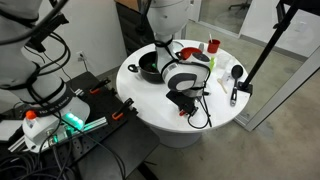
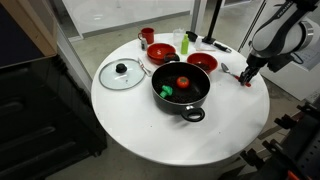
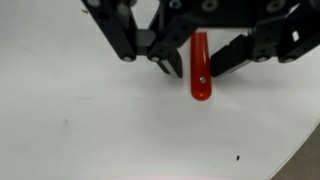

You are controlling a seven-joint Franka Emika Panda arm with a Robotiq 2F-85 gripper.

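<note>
A red-handled utensil lies on the white table, its red handle pointing toward the bottom of the wrist view. My gripper is low over it, part open, with one finger on each side of the handle. In exterior view 2 the gripper is at the table's right side, close to the tabletop, and a pale utensil head shows to its left. Whether the fingers touch the handle cannot be told. In exterior view 1 the gripper largely hides the utensil.
A black pot with a tomato in it stands mid-table. Red bowls, a red mug and a glass lid are farther back. A black ladle lies near one edge. The front tabletop is clear.
</note>
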